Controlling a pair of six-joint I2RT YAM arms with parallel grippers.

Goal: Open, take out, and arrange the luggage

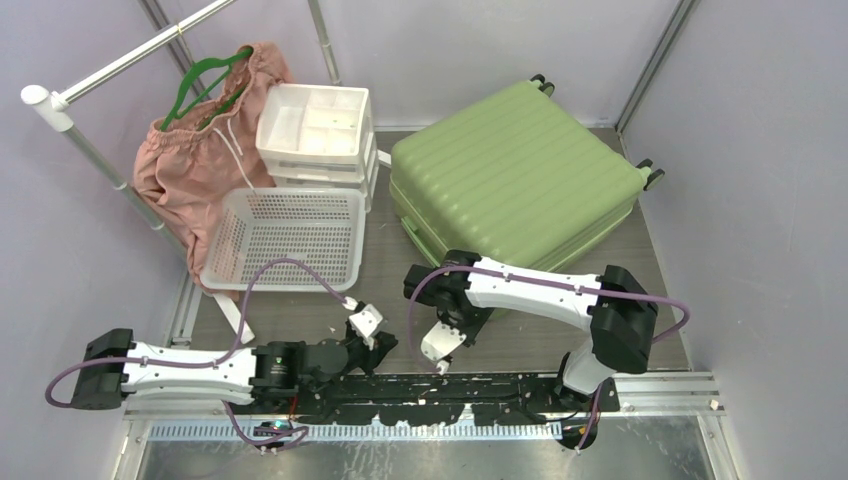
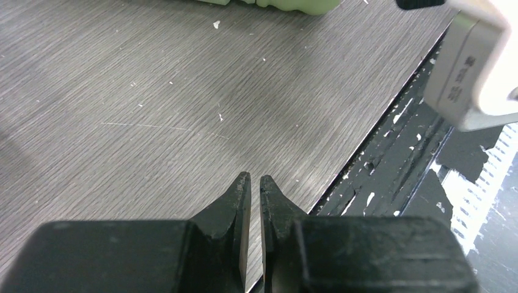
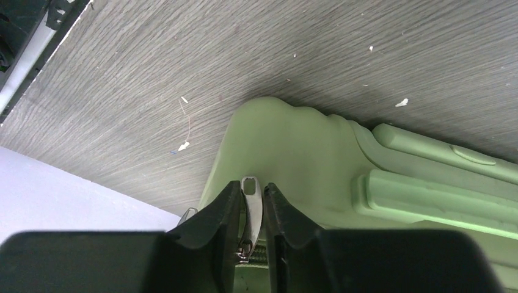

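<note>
A green suitcase (image 1: pixel 515 170) lies on its side on the wood floor (image 2: pixel 153 110). In the right wrist view my right gripper is at its corner, fingertips either side of a silver zipper pull (image 3: pixel 250 217); whether they grip it is unclear. The right gripper looks part open, narrowly. My left gripper is over bare floor left of the right arm, fingertips close together, nothing visible held between them.
A white perforated basket (image 1: pixel 285 240), stacked white drawers (image 1: pixel 315 125) and a pink bag on a green hanger (image 1: pixel 180 190) under a metal rail stand at the left. Floor between basket and suitcase is clear.
</note>
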